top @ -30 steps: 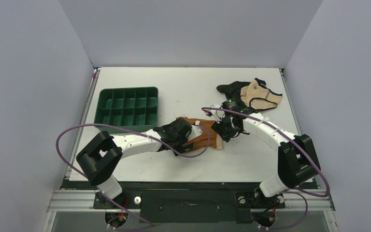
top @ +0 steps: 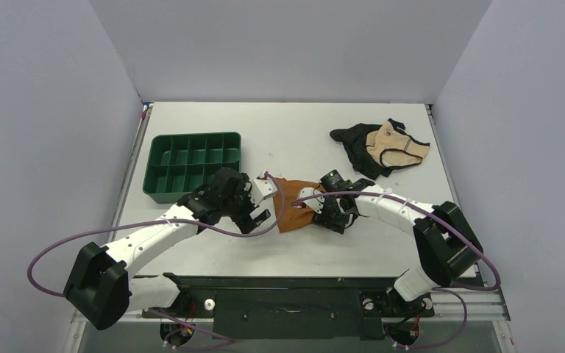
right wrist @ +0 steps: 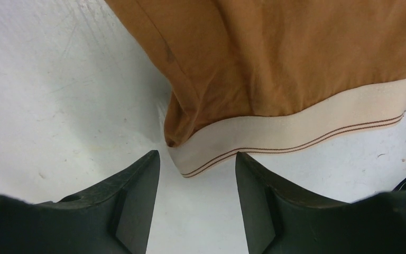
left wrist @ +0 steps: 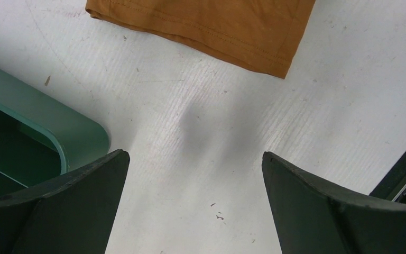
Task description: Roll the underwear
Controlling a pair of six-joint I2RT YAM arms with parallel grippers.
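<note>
Brown underwear [top: 291,215] lies flat on the white table, its right part hidden under my right arm in the top view. Its cream waistband [right wrist: 296,129] crosses the right wrist view, with one corner slightly rumpled. My right gripper is open above that waistband corner, which shows between and just beyond its fingertips; nothing is gripped. My left gripper is open over bare table, left of the underwear. The stitched brown edge [left wrist: 201,32] lies ahead of it in the left wrist view.
A green divided bin [top: 194,137] stands at the back left, its rounded corner [left wrist: 84,138] close to my left gripper. Black cloth [top: 354,147] and beige underwear [top: 396,143] lie heaped at the back right. The table's front middle is clear.
My left gripper has moved left, off the underwear. The right gripper has shifted left and toward the front, over the waistband end. The underwear stays in about the same place.
</note>
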